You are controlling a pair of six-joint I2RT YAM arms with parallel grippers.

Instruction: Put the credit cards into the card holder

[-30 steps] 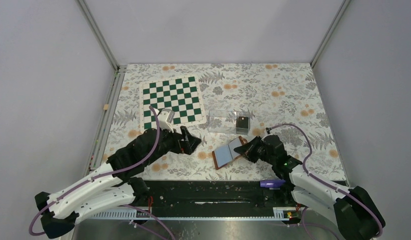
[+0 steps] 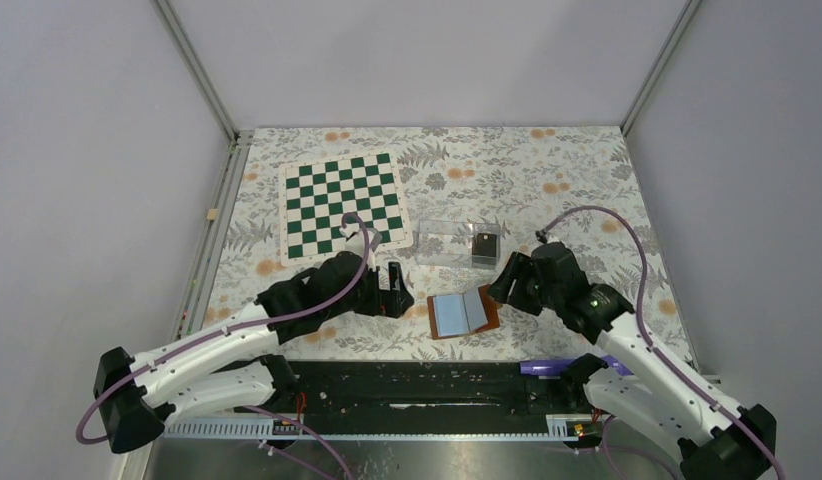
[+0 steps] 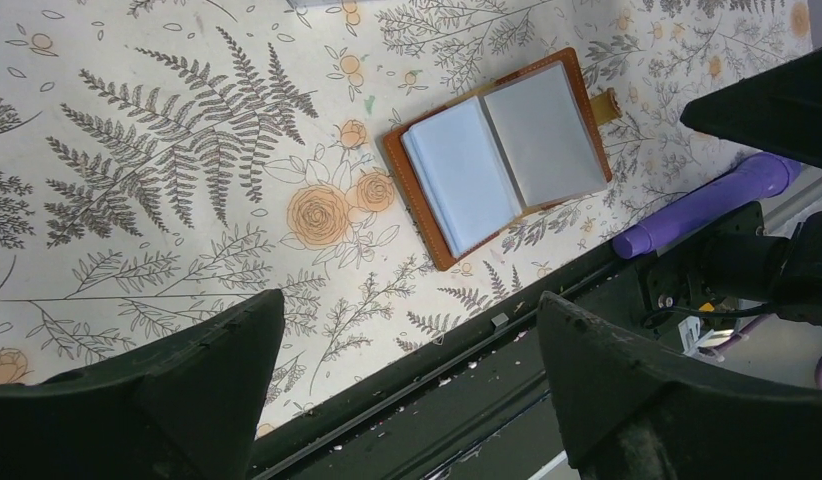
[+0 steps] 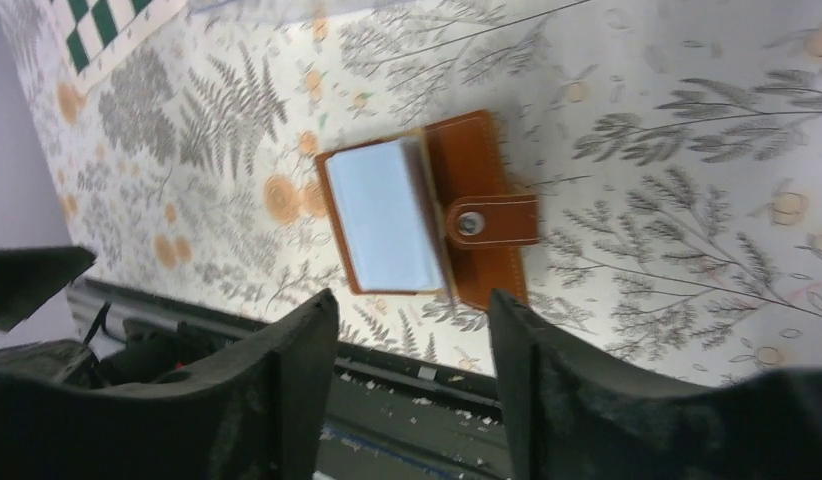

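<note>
The brown leather card holder point(image 2: 451, 316) lies open on the patterned table near its front edge, showing light blue and clear sleeves and, in the right wrist view, a strap with a snap point(image 4: 492, 218). My left gripper point(image 2: 390, 292) hangs to its left, open and empty. My right gripper point(image 2: 512, 280) is above and right of the holder, fingers apart with nothing between them. A clear box point(image 2: 442, 243) behind the holder has a dark stack point(image 2: 484, 244) at its right end, possibly cards; too small to tell.
A green-and-white chessboard point(image 2: 342, 195) lies at the back left. A purple cylinder point(image 3: 707, 200) is at the front right edge. The back right of the table is clear.
My right gripper has risen off the holder, which now lies flat and less turned, and its fingers have parted. My left gripper has moved rightward and slightly down in the top view.
</note>
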